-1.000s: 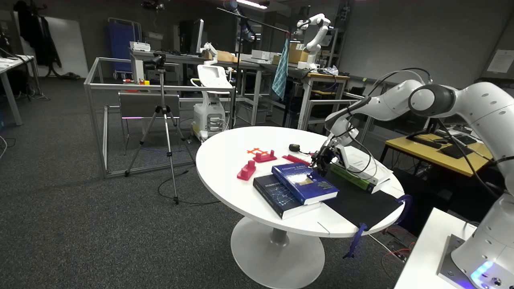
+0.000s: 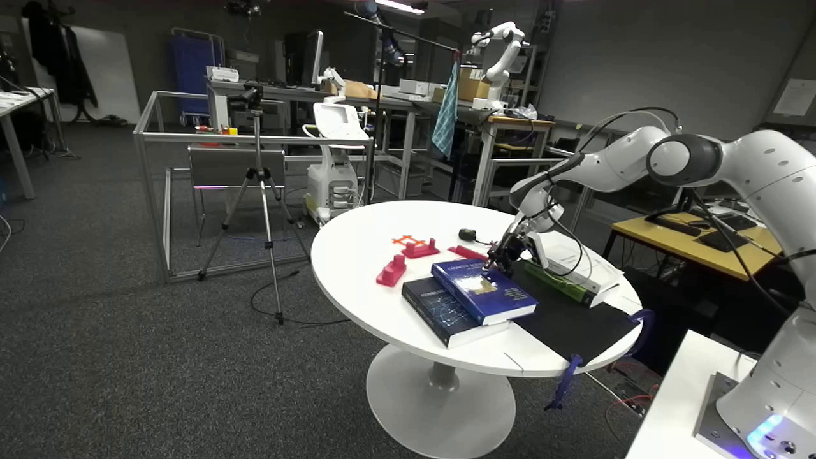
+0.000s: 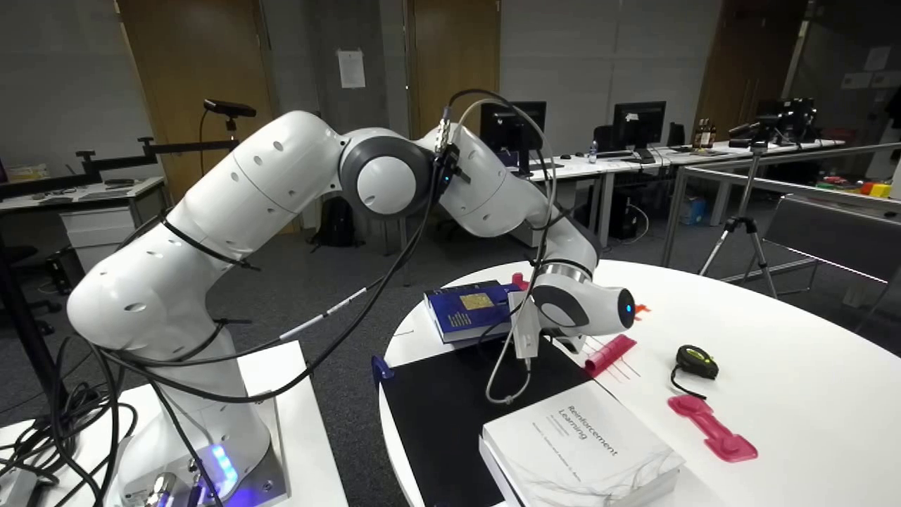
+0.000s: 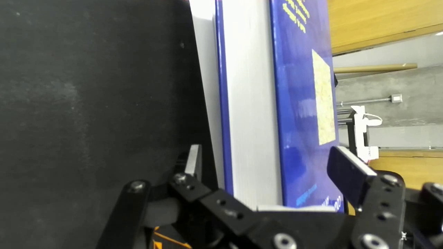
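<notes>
A thick blue book (image 2: pixel 482 289) lies on top of a dark book (image 2: pixel 441 307), slightly offset from it. My gripper is open at the blue book's edge. In the wrist view, one finger (image 4: pixel 193 161) shows on the black mat side and the other finger (image 4: pixel 351 176) on the cover side, with the white page block spanning the gap. Whether either finger touches the book cannot be made out. From exterior view 2, the blue book (image 3: pixel 473 309) is partly behind the arm, which hides the fingertips.
A black mat (image 3: pixel 452 414) covers part of the round white table. A white-covered book (image 3: pixel 583 448) lies at the mat's other side. Pink parts (image 2: pixel 392 271), an orange piece (image 2: pixel 407 240) and a tape measure (image 3: pixel 697 360) lie farther across; the table's left part is clear.
In exterior view 1, my gripper has shifted a little left, closer to the blue book and now over its near edge. The books have not moved.
</notes>
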